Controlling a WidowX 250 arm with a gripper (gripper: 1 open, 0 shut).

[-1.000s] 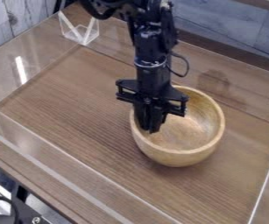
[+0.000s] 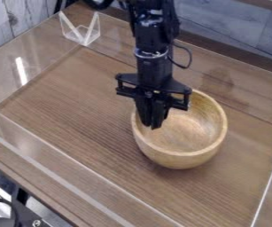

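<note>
A black robot arm comes down from the top centre, its gripper hanging over the left part of a round beige bowl on a wooden table. The fingertips are at or just inside the bowl's left rim; whether they touch it or hold anything, I cannot tell. Whether the gripper is open or shut is hard to make out against the bowl.
The wooden table is bare to the left of the bowl and in front of it. A pale wall stands at the back left, and a dark cable lies at the lower left corner.
My gripper has risen slightly. The bowl stays in about the same place.
</note>
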